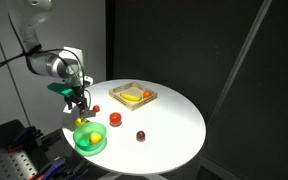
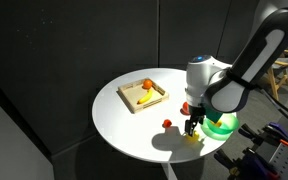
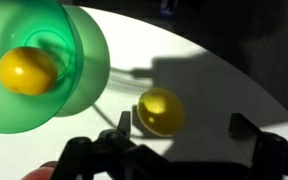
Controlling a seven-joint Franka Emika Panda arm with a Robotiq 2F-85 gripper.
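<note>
A yellow, round fruit (image 3: 161, 111) lies on the white table beside the green bowl (image 3: 2, 108). In the wrist view my gripper is open, one finger to each side of the fruit in the picture; nothing is held. From the side, the gripper (image 1: 86, 113) hangs low near the yellow fruit (image 1: 81, 122), which is partly hidden in the second exterior view. Inside the bowl sits an orange-yellow fruit (image 3: 27, 70).
A red tomato (image 1: 115, 119), a small red item (image 1: 96, 109) and a dark round fruit (image 1: 140, 136) lie on the table. Farther back, a wooden tray (image 2: 127, 93) holds a banana (image 2: 146, 97) and an orange (image 2: 148, 84). The table's far right side is clear.
</note>
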